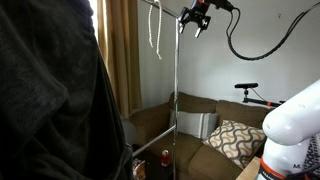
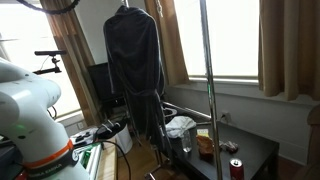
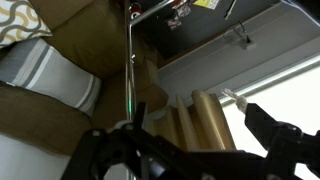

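My gripper (image 1: 189,31) is high at the top edge of exterior view 1, beside a metal rack's upright pole (image 1: 177,75). In the wrist view its black fingers (image 3: 262,124) stand wide apart, with nothing held between them. A white rope (image 1: 155,28) hangs in a loop from the rack's top bar, left of the gripper and apart from it. Something white (image 3: 236,99), perhaps this rope, shows near the right finger. A dark garment (image 2: 135,60) hangs on the rack; it fills the left of exterior view 1. The gripper is outside exterior view 2.
The upright pole (image 3: 129,70) crosses the wrist view. Behind stands a brown sofa (image 1: 205,160) with a striped pillow and a patterned pillow (image 1: 235,138). A dark table (image 2: 250,147) carries a red can (image 2: 236,169) and several small items. A black cable droops from the arm.
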